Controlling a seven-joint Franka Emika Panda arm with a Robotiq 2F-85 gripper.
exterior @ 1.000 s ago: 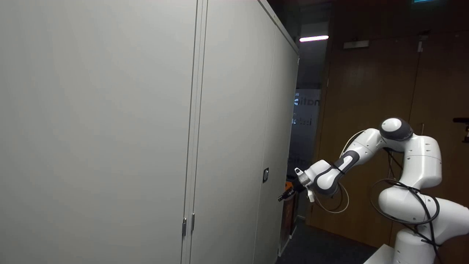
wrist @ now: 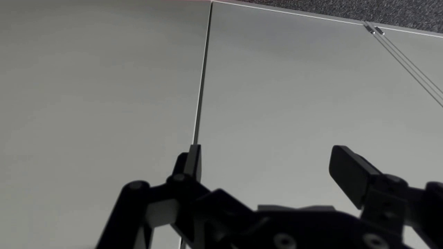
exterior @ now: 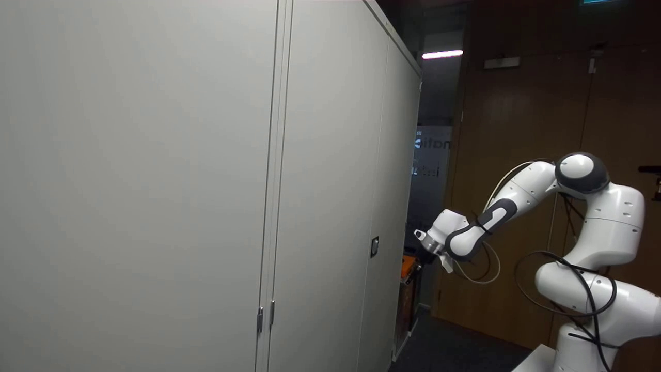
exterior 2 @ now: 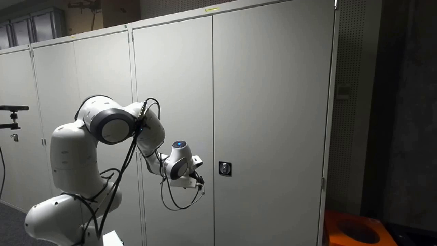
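Observation:
Two black fingers of my gripper stand wide apart in the wrist view, with only the grey cabinet surface showing behind the gap. The gripper is open and holds nothing. A tall grey metal cabinet (exterior 2: 270, 94) has a dark seam between its two doors; in the wrist view that seam runs down to the left finger (wrist: 193, 164). The cabinet's small square black latch (exterior 2: 225, 168) sits right of the seam, to the right of the wrist in exterior view 2. The wrist view does not show this latch.
More grey cabinets (exterior 2: 53, 102) continue to the left. An orange object with a dark round opening (exterior 2: 340, 221) stands at the cabinet's right side. Loose cables (exterior: 486, 279) hang below the wrist. Dark carpet (exterior: 458, 347) lies clear between cabinet and robot base.
The arm has risen and drawn back from the cabinet, with its elbow higher and farther right. The gripper's end now points more downward and shows less in exterior view 1. The cabinet looks unchanged.

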